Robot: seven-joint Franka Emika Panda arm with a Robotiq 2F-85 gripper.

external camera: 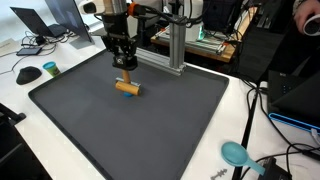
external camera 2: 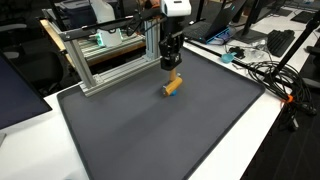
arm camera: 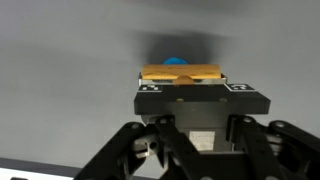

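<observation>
A light wooden piece shaped like a small mallet hangs from my gripper (external camera: pixel 126 70). Its cylindrical head (external camera: pixel 128 87) lies crosswise, low over the dark table, and its upright stem (external camera: pixel 127 76) runs up between the fingers, which are shut on it. Exterior view 2 has the same wooden head (external camera 2: pixel 173 86) below the gripper (external camera 2: pixel 173 69). Seen from the wrist, the head (arm camera: pixel 160 72) spans the space just beyond the fingertips. A small blue thing (arm camera: pixel 180 61) shows past it, partly hidden; whether the two touch, I cannot tell.
Most of the dark table mat (external camera: pixel 150 135) is bare. Off its left edge stand a teal cup (external camera: pixel 51 69) and a dark rounded object (external camera: pixel 28 75). A metal frame (external camera 2: pixel 108 78) borders the far side. A turquoise scoop-like object (external camera: pixel 238 156) lies off the mat.
</observation>
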